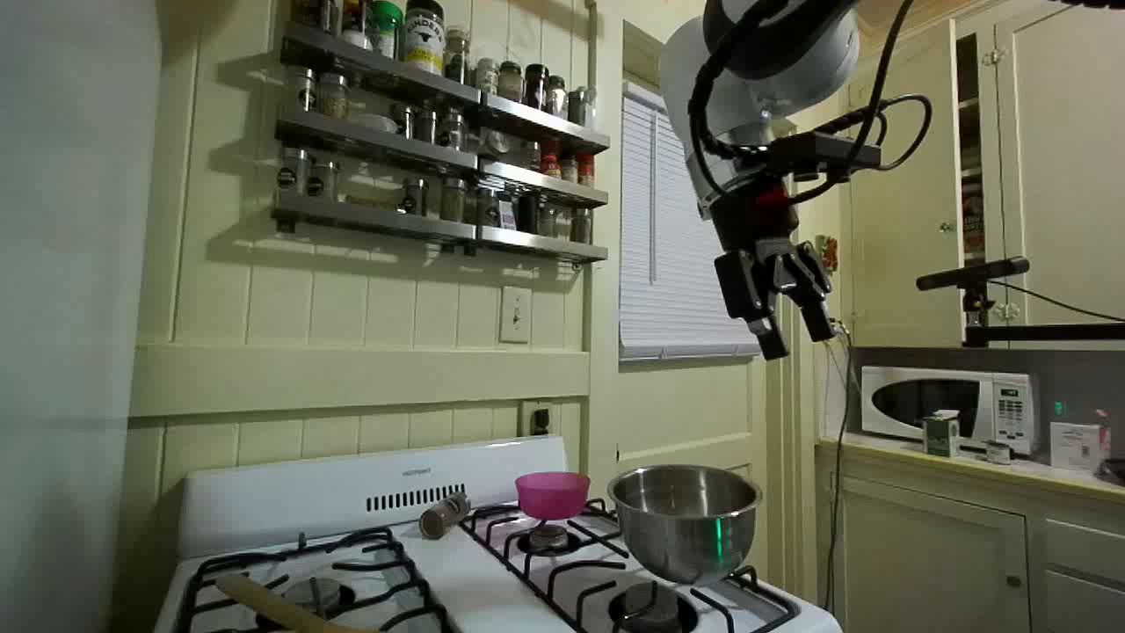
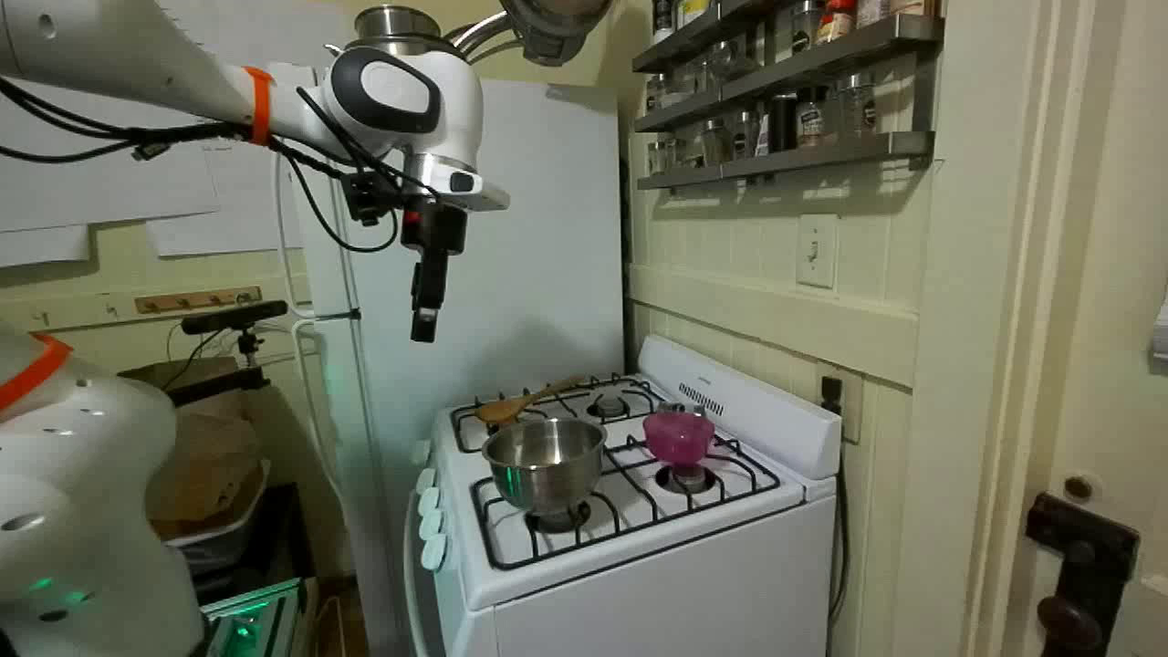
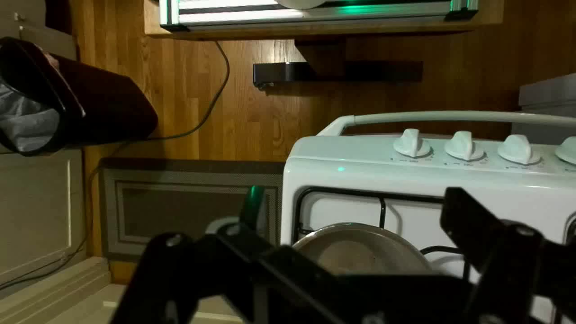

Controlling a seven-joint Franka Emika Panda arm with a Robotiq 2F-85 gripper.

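High above the stove, my gripper [image 1: 798, 339] points downward with its fingers spread apart and nothing between them. In the wrist view the gripper shows its two dark fingers wide apart, with a metal bowl [image 3: 362, 251] partly hidden below. That steel bowl [image 1: 685, 522] rests on the front burner nearest the door side. Behind it, a pink bowl [image 2: 679, 436] sits on the rear burner. A wooden spoon [image 2: 515, 407] lies across the grates on the fridge side. Between the burners at the back, a small jar [image 1: 444, 515] lies on its side.
Spice shelves [image 1: 380, 142] line the wall over the stove [image 2: 657, 569]. The fridge [image 2: 493, 252] stands close on one side. A microwave [image 1: 949, 406] occupies the counter across the room. Open air separates my gripper from the bowls.
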